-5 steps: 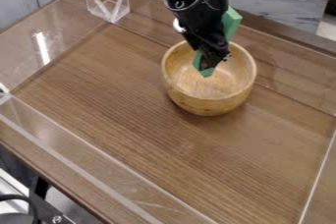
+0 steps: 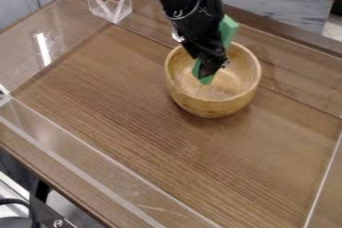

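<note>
My black arm reaches down from the top of the camera view, its gripper [image 2: 203, 64] over a tan bowl [image 2: 214, 103] on the wooden table. A green object [image 2: 225, 34] is at the gripper, partly hidden by it; the gripper appears shut on it, within or just above the bowl.
A clear acrylic holder [image 2: 110, 2] stands at the back left. The front and left of the wooden table [image 2: 160, 172] are clear. A pale wooden wall runs behind the table, and black cables show at the lower left.
The gripper and green object have shifted slightly left and tilted a little. The bowl stays about where it was.
</note>
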